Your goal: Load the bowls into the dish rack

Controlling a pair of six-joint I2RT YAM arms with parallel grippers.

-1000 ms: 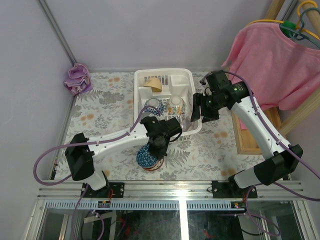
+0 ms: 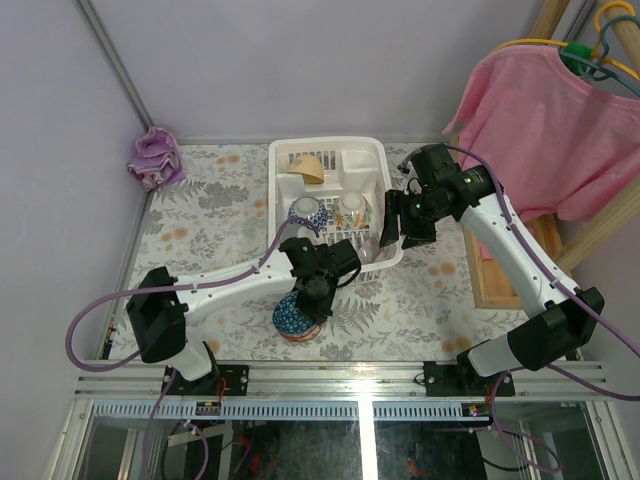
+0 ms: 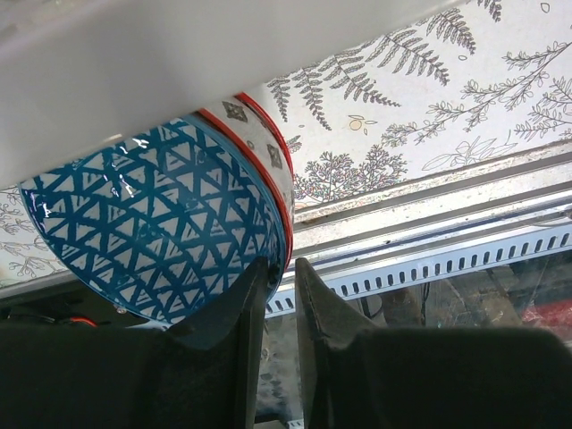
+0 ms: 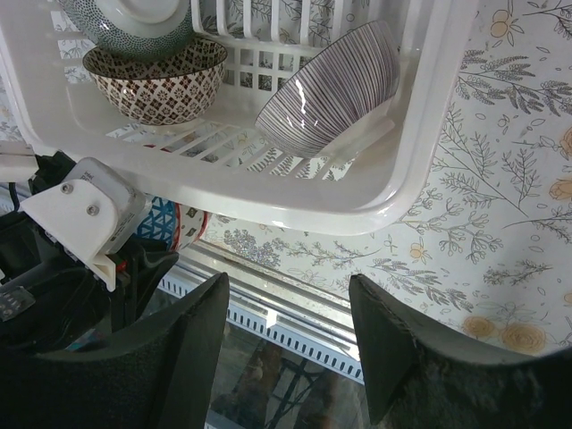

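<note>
A blue patterned bowl (image 2: 293, 314) (image 3: 147, 219) rests on a red-rimmed bowl (image 3: 277, 179) below the rack. My left gripper (image 2: 322, 311) is at their right edge, one fingertip over the blue rim; whether it grips is unclear. The white dish rack (image 2: 327, 143) (image 4: 420, 107) holds several bowls, including a striped one (image 4: 326, 85), a brown checked one (image 4: 152, 94) and a green speckled one (image 4: 143, 36). My right gripper (image 2: 405, 230) is open at the rack's right side, empty.
A wooden stand (image 2: 485, 285) with a pink shirt (image 2: 540, 120) stands at the right. A purple cloth (image 2: 155, 158) lies at the back left. The counter left of the rack is clear; the front edge (image 2: 300, 370) is close below the bowls.
My left gripper has shifted very slightly at the stacked bowls. The right arm has sunk very slightly.
</note>
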